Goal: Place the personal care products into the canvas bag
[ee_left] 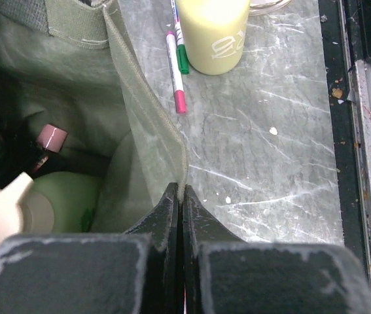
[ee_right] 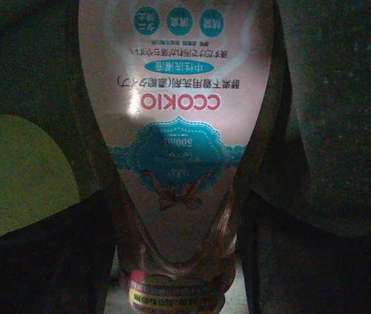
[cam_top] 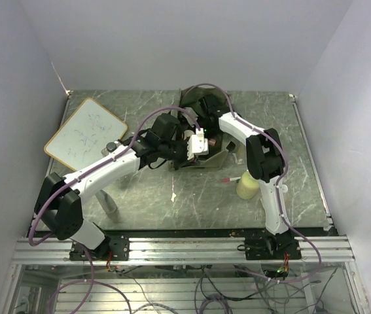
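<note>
The olive canvas bag [cam_top: 208,160] stands open at the back middle. My left gripper is shut on the bag's rim [ee_left: 139,85], holding the near edge. Inside the bag lie a green bottle with a white top [ee_left: 67,203] and the detergent bottle with a pink cap [ee_left: 52,138]. My right gripper is down inside the bag, part open, with a CCOKIO detergent bottle [ee_right: 178,78] between its fingers; whether it grips the bottle is unclear.
A yellow cylinder [cam_top: 248,185] and markers [ee_left: 175,72] lie right of the bag. A whiteboard [cam_top: 84,134] is at left, with bottles and a silver cylinder [cam_top: 106,203] near it. The front middle of the table is mostly clear.
</note>
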